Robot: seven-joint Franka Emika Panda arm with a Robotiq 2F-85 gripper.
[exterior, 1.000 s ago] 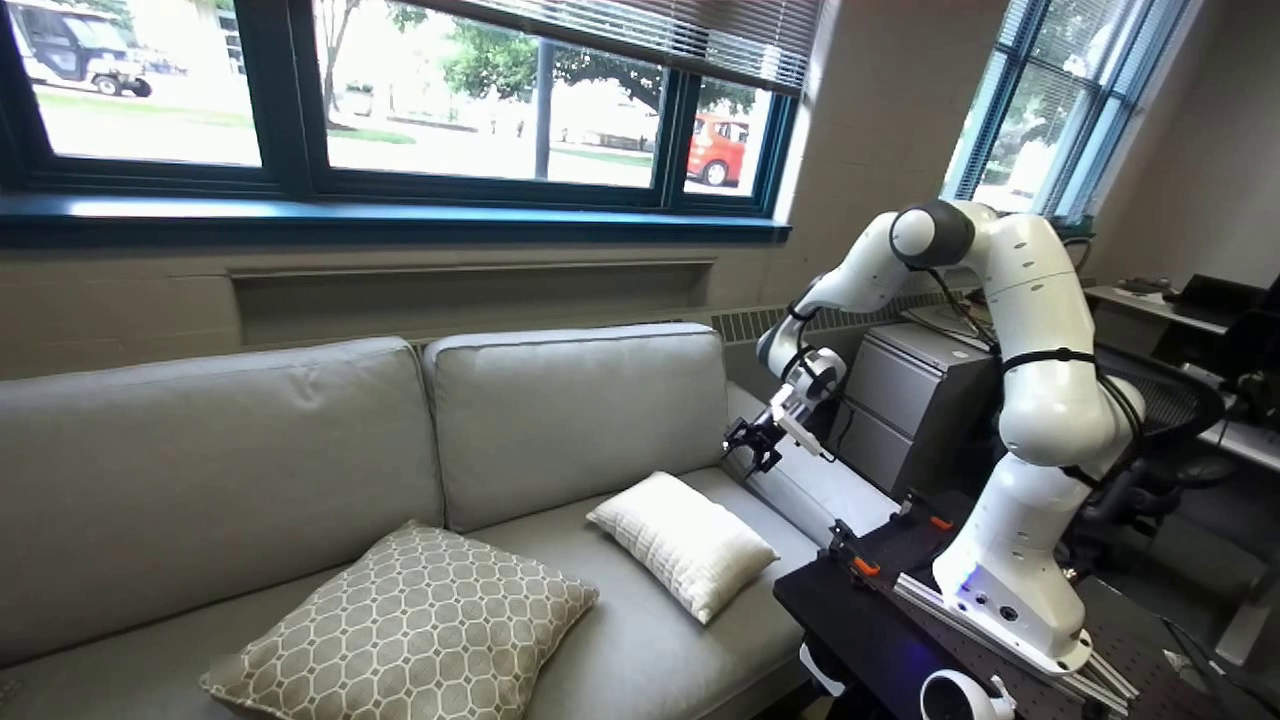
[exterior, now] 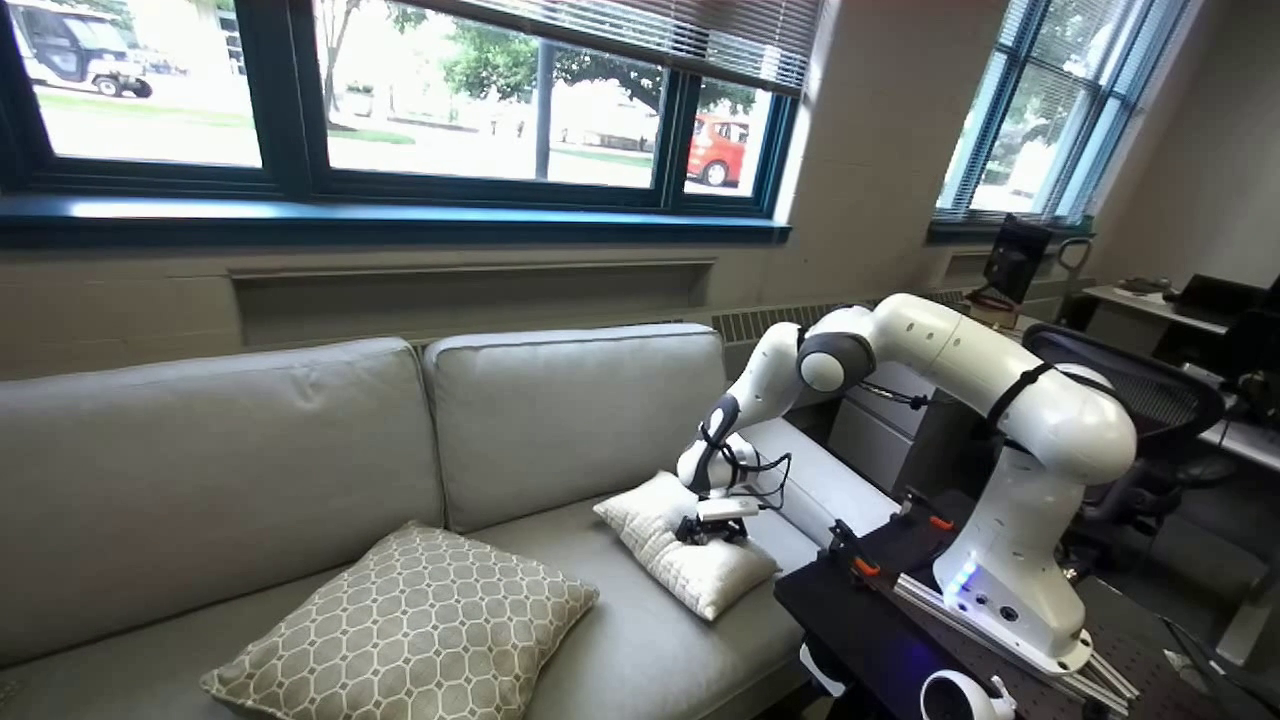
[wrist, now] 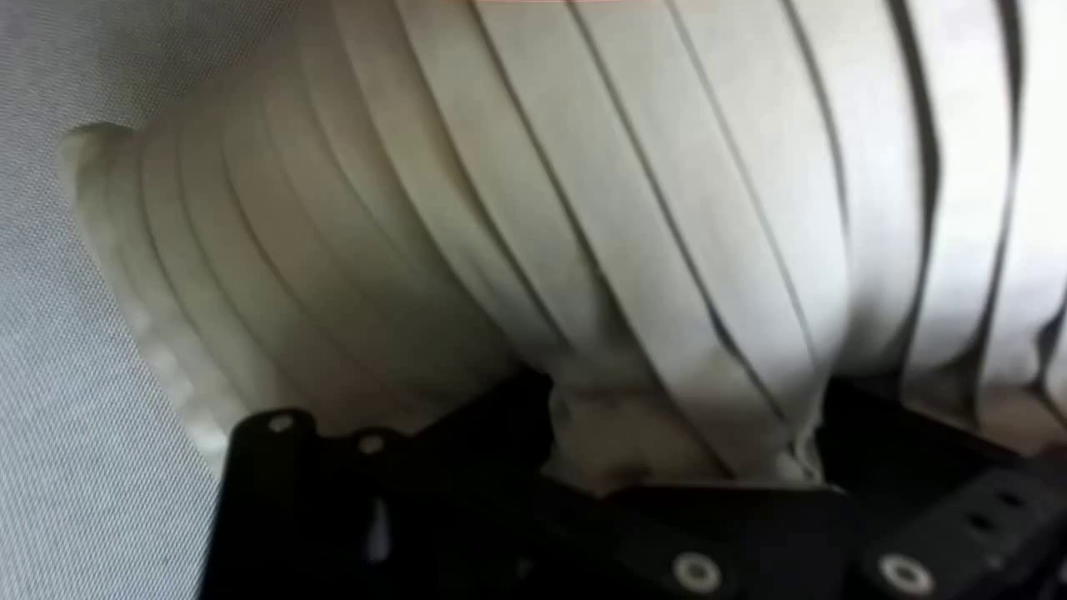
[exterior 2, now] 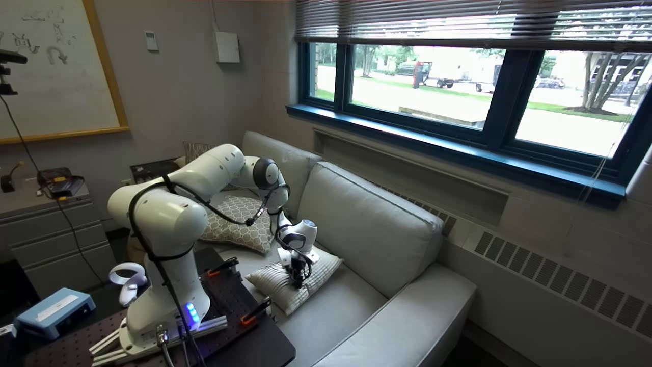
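Note:
A small white ribbed pillow (exterior: 675,554) lies on the sofa seat near the right armrest. My gripper (exterior: 710,534) is down on its top, pointing at the seat. In the wrist view the open fingers press into the pleated cloth of the white pillow (wrist: 600,200), and a fold of it bulges up between them. The fingertips are sunk out of sight in the fabric. From the other side, exterior view 2 also has the gripper (exterior 2: 298,278) over the middle of the white pillow (exterior 2: 327,269).
A larger patterned pillow (exterior: 414,618) rests on the seat to the left. Backrest cushions (exterior: 576,414) rise behind, and the armrest (exterior 2: 406,312) bounds one end. The black table (exterior: 840,612) with clamps stands close to the sofa's front. Seat space between the two pillows is clear.
The arm has reached out and lowered from above the armrest onto the white pillow. That pillow now looks dented under the gripper and has barely shifted.

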